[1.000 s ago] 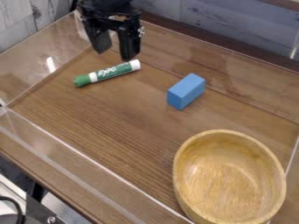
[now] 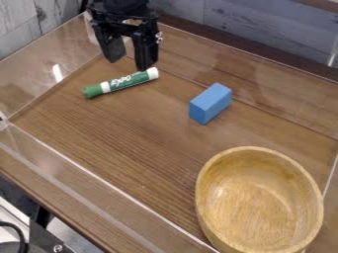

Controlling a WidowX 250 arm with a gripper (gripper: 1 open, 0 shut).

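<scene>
My black gripper (image 2: 129, 49) hangs at the top left of the camera view, open, above and just behind a green marker with a white right end that lies diagonally on the wooden surface. Right of the centre lies a blue block (image 2: 211, 103). A round, pale yellow bowl (image 2: 259, 153) sits at the lower right.
The wooden table (image 2: 132, 158) is clear in the middle and lower left. Raised edges run along the left and back. A black cable (image 2: 14, 230) shows at the lower left corner.
</scene>
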